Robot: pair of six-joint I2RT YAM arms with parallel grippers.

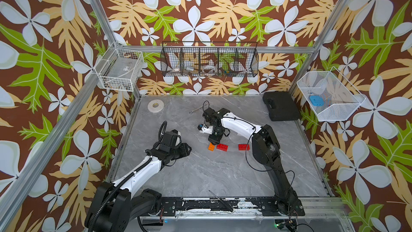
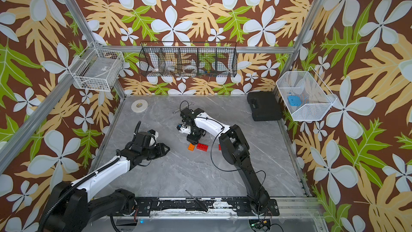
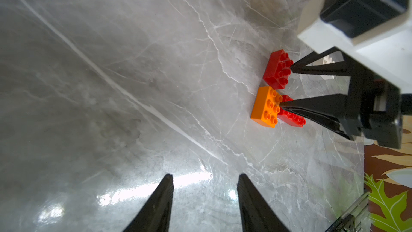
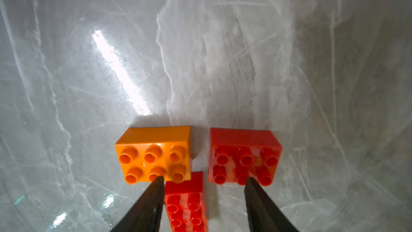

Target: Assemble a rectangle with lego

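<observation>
An orange brick (image 4: 152, 154) lies beside a red brick (image 4: 244, 154), with another red brick (image 4: 184, 202) perpendicular below them in the right wrist view. A further red brick (image 1: 243, 147) lies apart to the right in the top left view. My right gripper is open, pointing down over the group, with no brick clearly held between its fingers. My left gripper stands open over bare table, left of the bricks, nothing between its fingers.
A tape roll (image 1: 155, 105) and a wrench (image 1: 195, 110) lie toward the back, a black case (image 1: 281, 106) at the back right. Wire baskets hang on the frame. The table's left and front middle are mostly clear.
</observation>
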